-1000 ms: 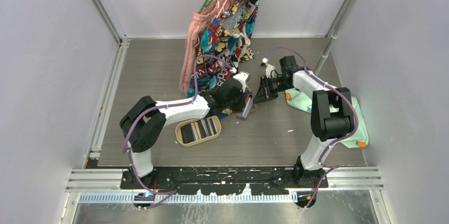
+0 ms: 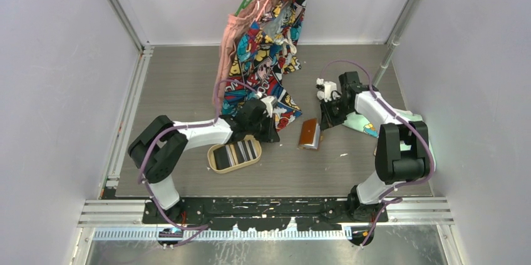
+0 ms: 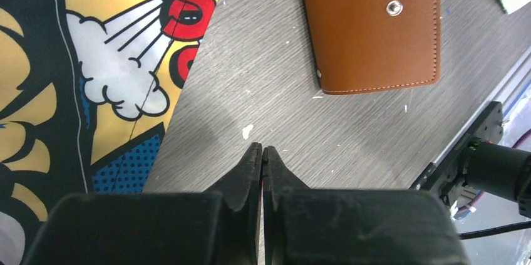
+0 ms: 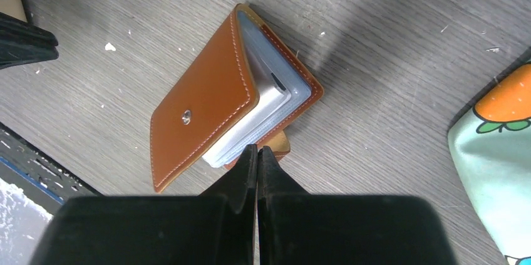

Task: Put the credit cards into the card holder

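Note:
The brown leather card holder (image 2: pixel 309 132) lies on the table between the grippers, its flap partly raised over clear sleeves (image 4: pixel 282 80) with a silvery card showing inside. My left gripper is shut, nothing between its fingers, left of the holder near the patterned cloth. My right gripper is shut above the holder's edge; whether anything is between its tips does not show. A beige tray (image 2: pixel 214 152) of dark and light cards sits below my left arm.
Patterned cloth and pink garments (image 2: pixel 228 39) hang at the back, reaching the table. A mint cloth (image 4: pixel 488 165) lies right of the holder. A metal rack pole (image 2: pixel 394 46) stands back right. The front centre table is clear.
The card holder has moved right and turned, its flap now over the sleeves. My right gripper has moved right and stands above it; my left gripper is apart from it.

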